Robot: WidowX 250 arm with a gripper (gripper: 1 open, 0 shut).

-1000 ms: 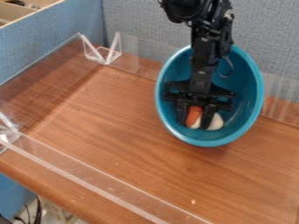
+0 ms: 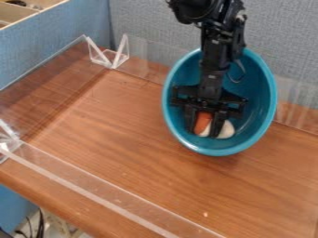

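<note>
My black gripper (image 2: 206,116) reaches down from the top into a blue oval bowl (image 2: 256,105) on the wooden table. Its fingers are low inside the bowl, closed around an orange object (image 2: 203,125), which they partly hide. A pale, whitish object (image 2: 226,131) lies beside it at the bottom of the bowl, also partly covered by the gripper.
The table (image 2: 112,163) is bare to the left and front of the bowl, edged by clear plastic strips and corner pieces (image 2: 108,54). A grey wall stands behind, and a wooden box (image 2: 15,14) sits at the top left.
Very little differs; the arm, gripper and bowl sit very slightly further left than a second ago.
</note>
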